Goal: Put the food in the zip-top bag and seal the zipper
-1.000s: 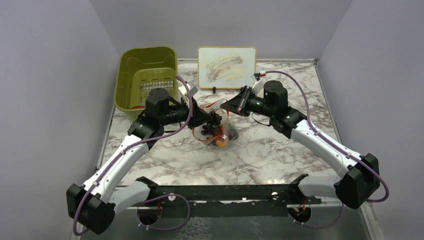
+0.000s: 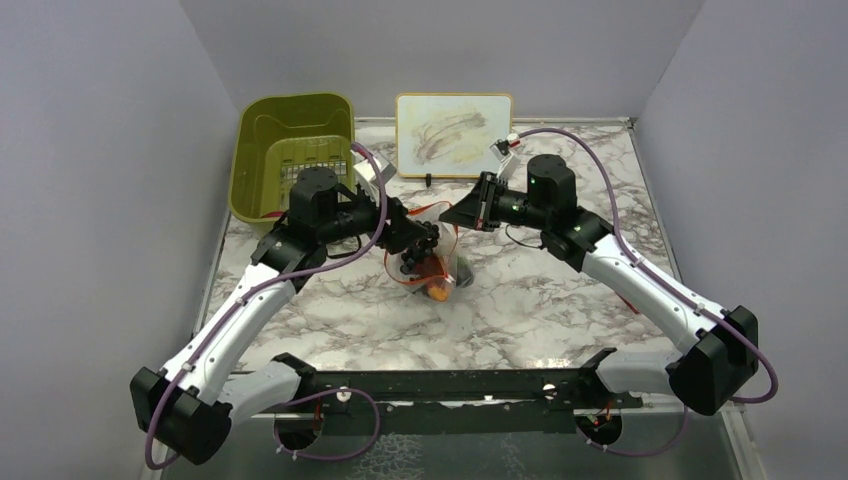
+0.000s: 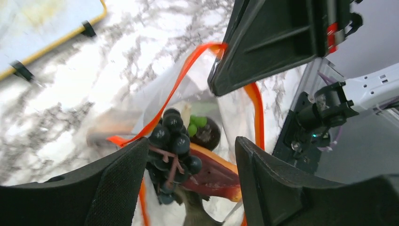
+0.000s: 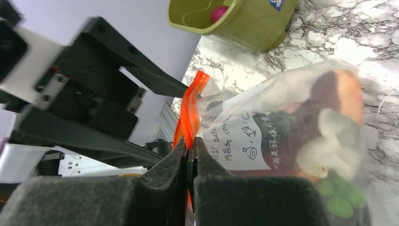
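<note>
The zip top bag, clear with an orange-edged mouth, stands in the middle of the table with its opening spread. Inside it, dark grapes lie above a long red item, and its orange end shows low down. My left gripper is open at the bag's mouth, its two fingers apart with the grapes visible beyond them; nothing is gripped. At the far rim, my right gripper is shut with the orange edge strip pinched between its fingertips. Printed writing and pale and green contents show through the bag's side.
An olive green bin stands at the back left, with a reddish-pink item inside. A whiteboard lies at the back centre. Clear marble-patterned table extends in front of the bag and to its right.
My left gripper has shifted slightly. The bag has stayed in place. My right arm has barely moved, still at the rim.
</note>
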